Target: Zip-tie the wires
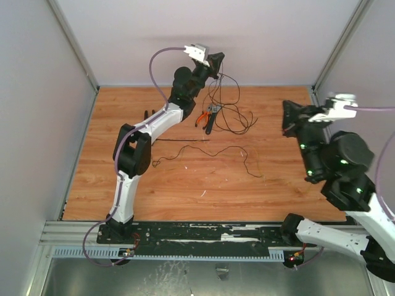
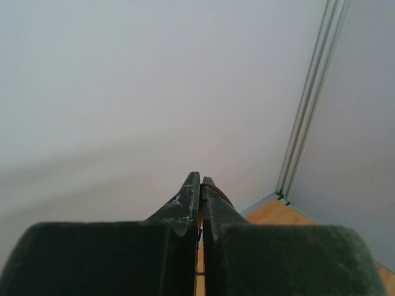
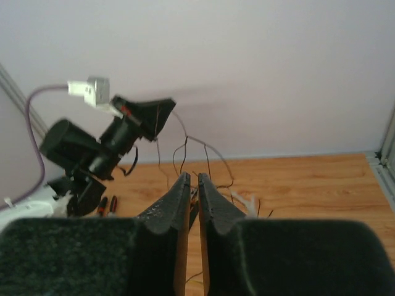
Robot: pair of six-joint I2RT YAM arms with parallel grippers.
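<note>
A bundle of thin dark wires (image 1: 239,122) hangs down from my left gripper (image 1: 217,60), held high near the back wall, and its lower loops reach the tabletop. Between the left fingertips a brown wire (image 2: 217,190) passes, and the fingers are shut on it. My right gripper (image 1: 287,118) is up in the air to the right of the bundle. A narrow gap shows between the right fingers, with nothing in it. A thin straight black strip (image 1: 182,140) lies on the table; whether it is a zip tie cannot be told.
Orange-handled pliers (image 1: 199,119) and a grey-and-black cutter (image 1: 210,121) lie close beside the wires. Two dark sticks (image 3: 107,206) are at the back left. A loose wavy wire (image 1: 213,155) crosses mid-table. The front of the wooden table (image 1: 216,200) is mostly clear.
</note>
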